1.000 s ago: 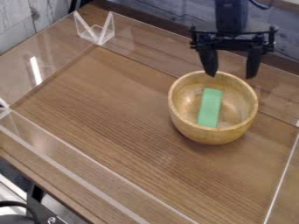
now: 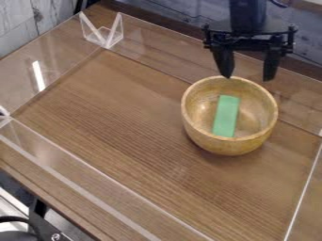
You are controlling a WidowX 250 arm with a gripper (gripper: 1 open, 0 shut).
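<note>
A tan wooden bowl (image 2: 201, 136) sits on the wooden table at the right, with a green block (image 2: 228, 116) lying inside it. Above the bowl's back rim hangs my black gripper (image 2: 248, 62), open, its fingers spread wide with nothing visible between them.
A clear wire rack or stand (image 2: 104, 30) stands at the back left. The left and front of the table (image 2: 101, 141) are clear. Black cables show at the bottom-left corner.
My gripper has risen slightly, moving up and a little away from the bowl. The bowl and green block look unmoved.
</note>
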